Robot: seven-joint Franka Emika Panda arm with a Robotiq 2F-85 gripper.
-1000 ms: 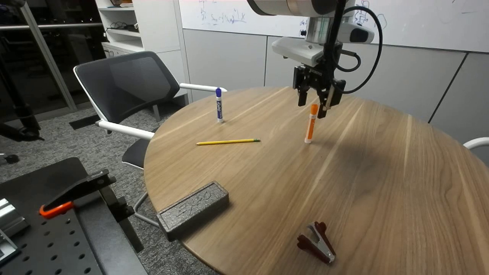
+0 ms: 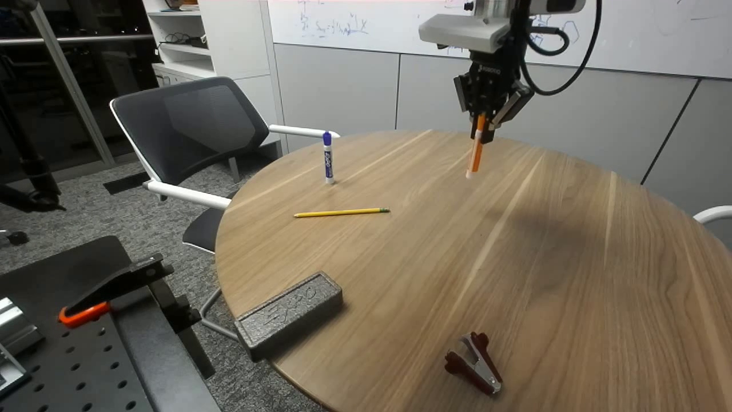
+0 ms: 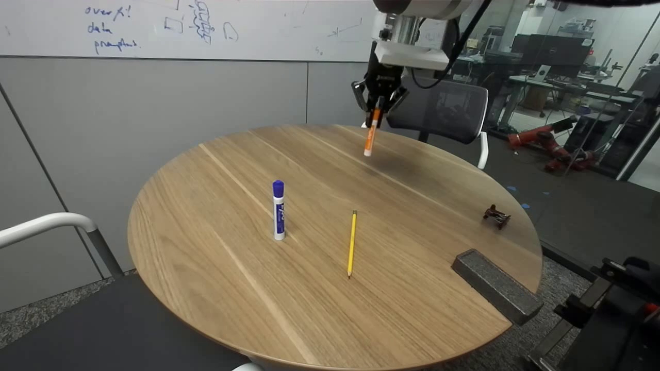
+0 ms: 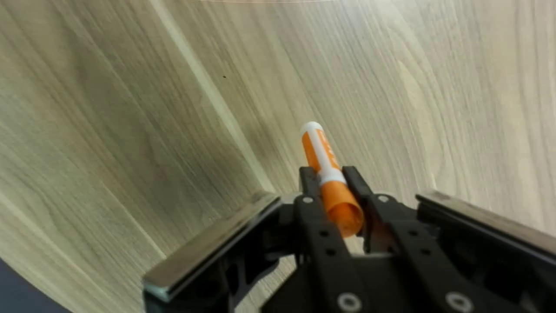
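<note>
An orange-and-white marker (image 2: 474,157) hangs above the far part of the round table, cap up and slightly tilted. My gripper (image 2: 482,130) is shut on its orange cap. In the wrist view the two black fingers (image 4: 310,194) press on either side of the cap, and the marker's white end (image 4: 311,127) points out past them over bare wood. Exterior view 2 has the marker (image 3: 371,137) clear of the tabletop, below the gripper (image 3: 376,113).
A blue-capped marker (image 3: 279,213) stands upright on the table (image 3: 204,278). Near it lies a yellow pencil (image 3: 352,244). A grey eraser block (image 2: 291,312) sits at the table's edge, and a dark red staple remover (image 2: 475,364) lies apart from it. The table's middle is open.
One second ago the orange marker stood on the table with my gripper open just above it. Now the gripper has closed on its cap and both have risen, with the marker off the wood.
</note>
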